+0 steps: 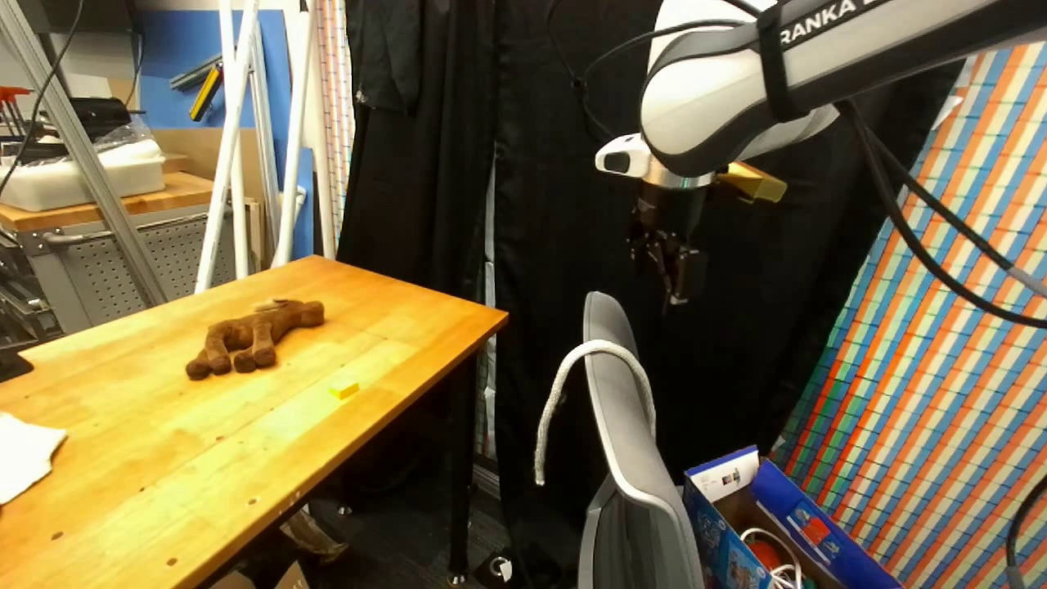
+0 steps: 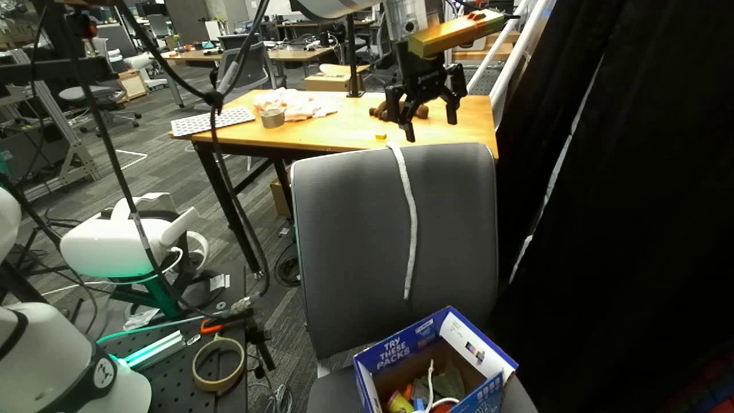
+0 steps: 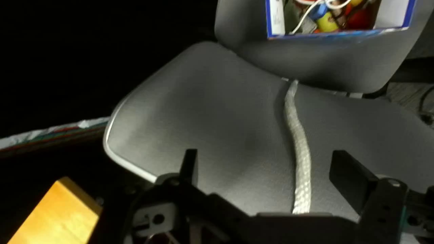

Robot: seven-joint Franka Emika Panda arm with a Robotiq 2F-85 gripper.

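A light grey rope [image 1: 547, 422] is draped over the backrest of a grey chair [image 1: 606, 343], one end hanging down each side. Exterior view 2 shows the rope [image 2: 411, 220] running down the near face of the backrest. My gripper [image 2: 430, 124] hangs in the air above the chair, its fingers spread with nothing between them. From the wrist, the rope [image 3: 300, 150] appears between the two fingers, below and apart from them. The gripper [image 1: 675, 280] is seen edge-on in exterior view 1, higher than the backrest top.
An open blue box [image 2: 402, 354] holding several toys rests on the chair seat. Behind the backrest stands a wooden table [image 1: 393, 324] with a brown plush toy [image 1: 257, 335] and a small yellow block [image 1: 343, 389]. Black curtains [image 1: 422, 147] hang beside the chair.
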